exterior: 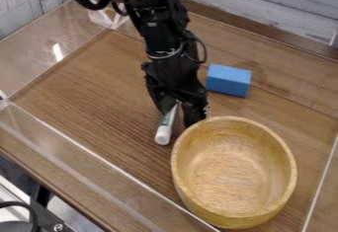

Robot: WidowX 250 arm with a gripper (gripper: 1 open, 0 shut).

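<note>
The black gripper [183, 106] is lowered at the middle of the wooden table, its fingers around the upper part of a light pale green and white stick-like object [164, 132] lying on the table. It stands open as far as shows; the fingertips are dark and partly overlap. A yellow bowl [227, 174] sits just right and in front of the gripper, close to it.
A blue block [228, 80] lies behind and to the right of the gripper. The wooden table [79, 103] is clear on the left. White edging runs along the left and front-left, with a black cable at the lower left corner.
</note>
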